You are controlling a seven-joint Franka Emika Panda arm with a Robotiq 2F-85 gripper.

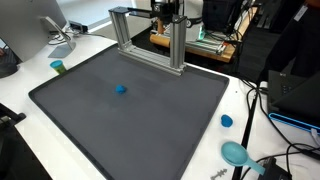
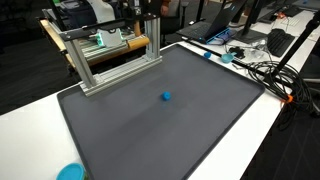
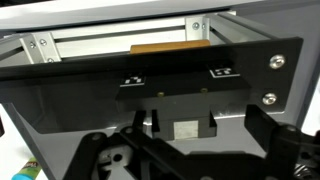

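Open fingers of my gripper show at the bottom of the wrist view, one on either side of a black block with a pale square on its face. Contact between the fingers and the block cannot be made out. The block stands just below a black crossbar that carries two small printed markers. In exterior view 1 the gripper is at the top edge by the metal frame, too dark and cropped to make out its fingers.
A blue piece lies on the grey mat, which is otherwise clear. A green container stands beyond the mat's far left edge. Another blue piece and a teal scoop-like item lie to the right. An orange part shows behind the crossbar.
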